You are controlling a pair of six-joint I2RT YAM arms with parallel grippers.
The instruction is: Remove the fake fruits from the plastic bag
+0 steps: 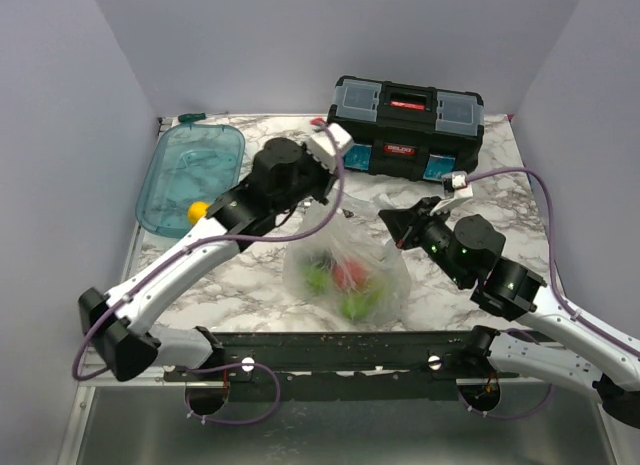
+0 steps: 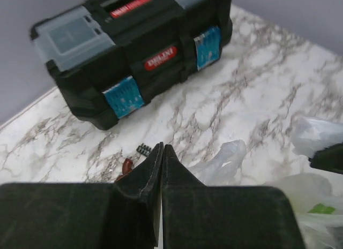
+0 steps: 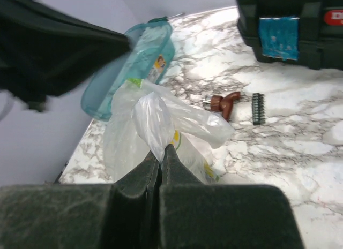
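Observation:
The clear plastic bag [image 1: 300,257] sits mid-table, holding a red fruit [image 1: 349,274] and green fruits [image 1: 355,304], blurred by the film. My right gripper is shut on a gathered edge of the bag, which fans out above its tips. In the left wrist view my left gripper is shut with nothing between its fingers. A loose flap of the bag [image 2: 224,159] stands just right of those fingers, outside them. From above, the left gripper [image 1: 325,195] hovers over the bag's far side.
A teal bin [image 1: 190,170] with a yellow fruit [image 1: 197,212] stands at the left. The black toolbox [image 1: 407,125] blocks the back. Behind the bag lie a brown tap [image 3: 228,103] and a dark spring-like piece [image 3: 258,108]. Table at the right is clear.

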